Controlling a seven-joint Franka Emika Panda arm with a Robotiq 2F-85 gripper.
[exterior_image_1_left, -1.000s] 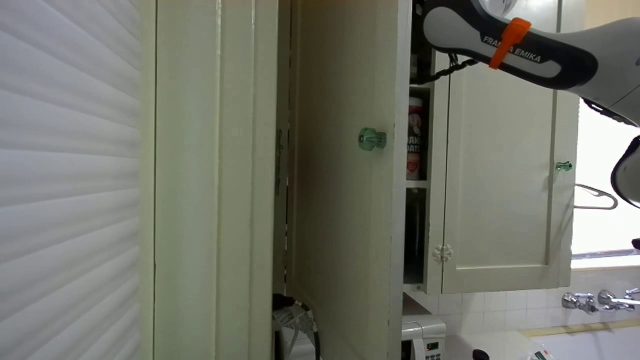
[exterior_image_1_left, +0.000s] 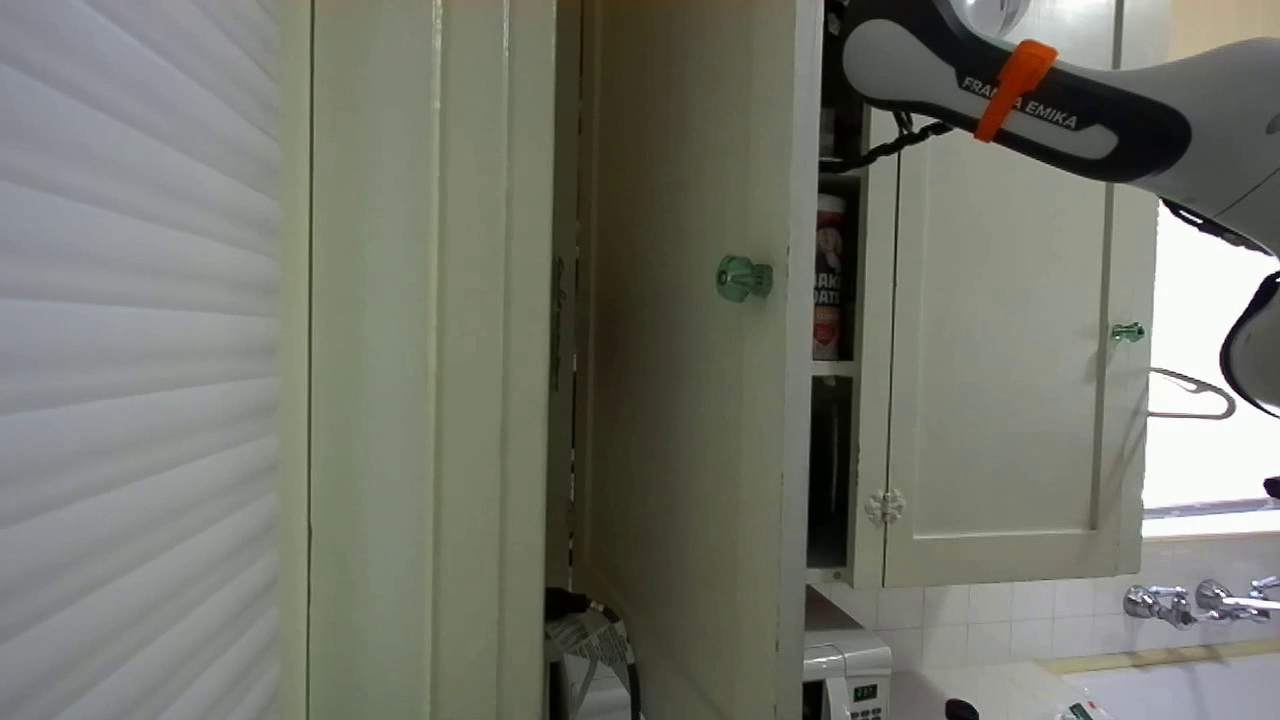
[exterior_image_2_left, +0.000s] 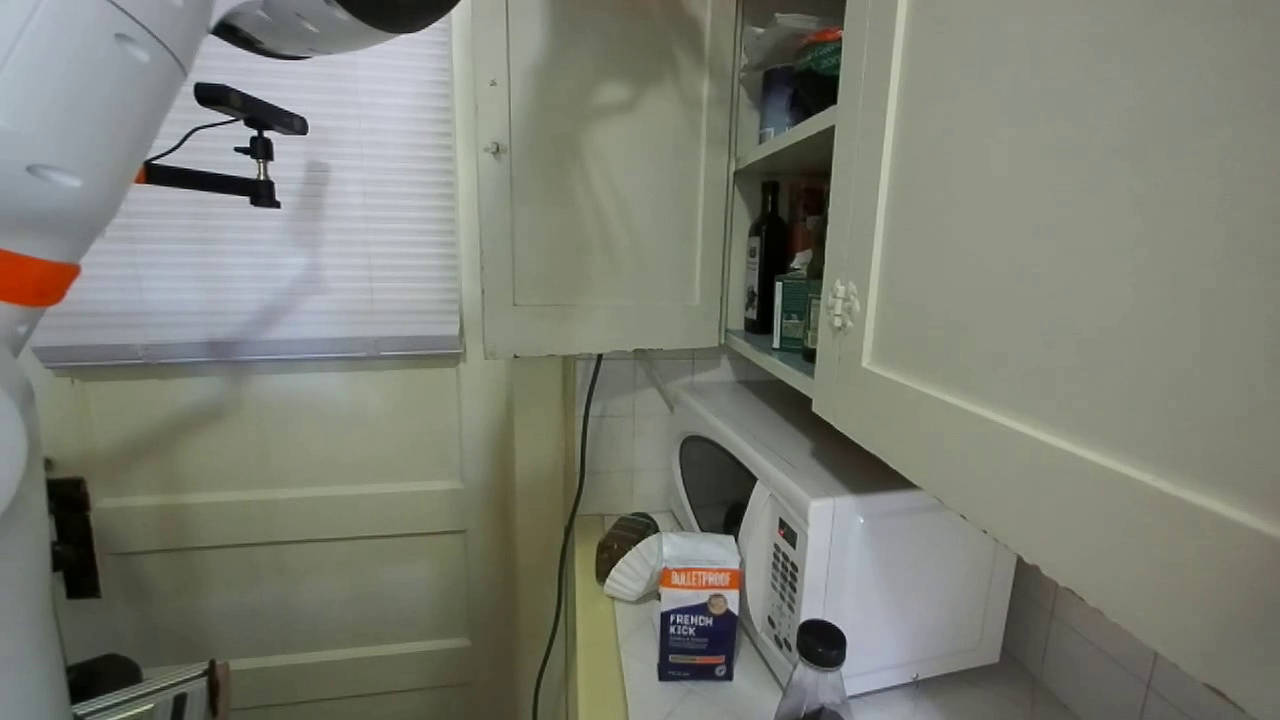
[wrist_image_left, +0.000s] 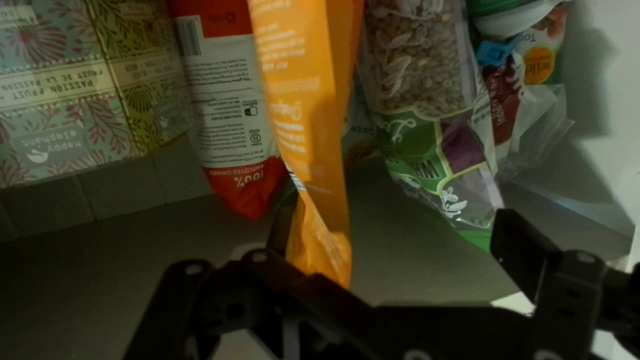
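Note:
In the wrist view my gripper stands open inside a cupboard, its fingers wide apart. An orange bag (wrist_image_left: 306, 114) reaches down into the gap, close beside the left finger; whether they touch I cannot tell. Further right, a clear and green bag of grains (wrist_image_left: 420, 72) has its lower corner near the right fingertip (wrist_image_left: 510, 231). A red and white bag (wrist_image_left: 231, 114) is left of the orange one. Both outside views leave the gripper out; exterior view 1 shows the arm (exterior_image_1_left: 1020, 96) entering the cupboard at the top.
Patterned tea boxes (wrist_image_left: 60, 90) fill the wrist view's left side; the cupboard wall (wrist_image_left: 606, 78) bounds the right. An open cupboard door (exterior_image_1_left: 684, 396) stands beside the arm. Below the cupboard are a microwave (exterior_image_2_left: 906, 576), a coffee bag (exterior_image_2_left: 698, 618) and a black-capped bottle (exterior_image_2_left: 822, 648).
In exterior view 1 the arm has shifted very slightly left and downward. Nothing else there has visibly moved.

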